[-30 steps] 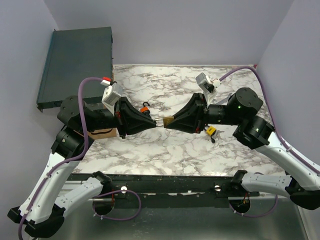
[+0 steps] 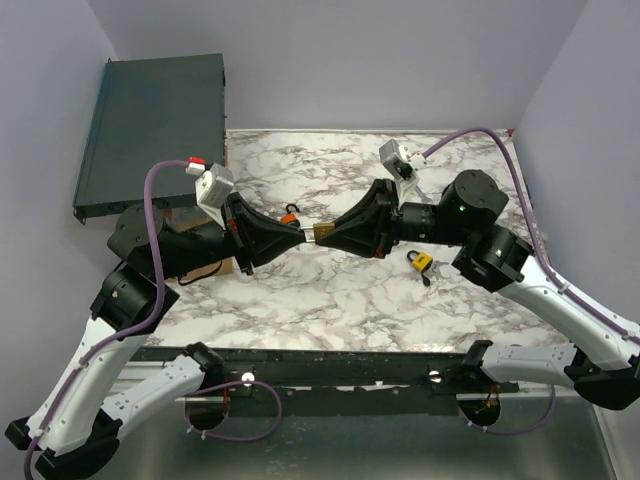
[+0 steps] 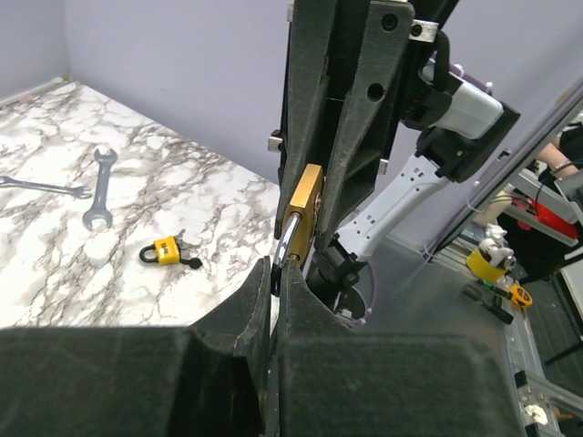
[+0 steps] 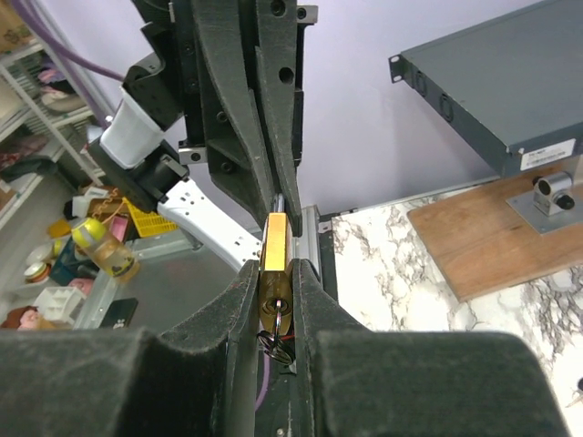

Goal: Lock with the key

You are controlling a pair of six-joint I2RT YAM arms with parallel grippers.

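Note:
A brass padlock (image 2: 324, 230) (image 3: 304, 205) (image 4: 276, 246) hangs in mid-air between my grippers. My right gripper (image 2: 326, 234) is shut on its body, with keys dangling below it in the right wrist view. My left gripper (image 2: 305, 236) is shut at the silver shackle, its fingertips meeting around or against it; whether it grips the shackle is hard to tell.
A yellow padlock (image 2: 420, 261) and wrenches (image 3: 100, 191) lie on the marble table (image 2: 330, 300). An orange padlock (image 2: 290, 219) lies behind the grippers. A dark metal box (image 2: 150, 120) and wooden board (image 4: 465, 246) are at the left.
Both grippers and the brass padlock between them have shifted slightly to the left in the top view. The tabletop objects have not moved.

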